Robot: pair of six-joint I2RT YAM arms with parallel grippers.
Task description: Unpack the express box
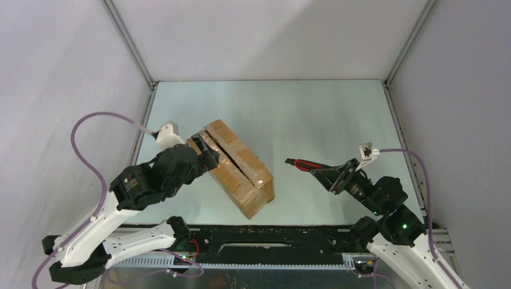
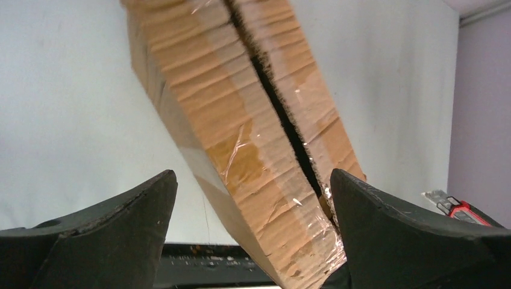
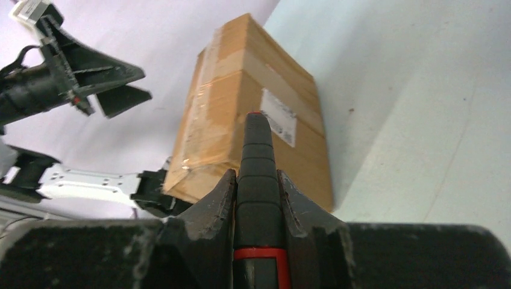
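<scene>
A brown taped carton (image 1: 238, 159) lies slanted on the left half of the table. A dark gap runs lengthwise between its top flaps (image 2: 241, 114), with shiny clear tape along it. Over the carton's far left end hangs my left gripper (image 1: 206, 150), open and holding nothing; in its wrist view the fingers (image 2: 114, 223) stand wide apart. To the carton's right, my right gripper (image 1: 320, 175) is shut on a black and red box cutter (image 1: 304, 164), clear of the carton. The cutter's handle (image 3: 258, 180) sits upright between the finger pads in the right wrist view.
The pale table (image 1: 301, 108) is bare behind the carton and on the right. White walls enclose the back and both sides. A white label (image 3: 279, 117) shows on one carton side, and a dark rail (image 1: 277, 238) runs along the front edge.
</scene>
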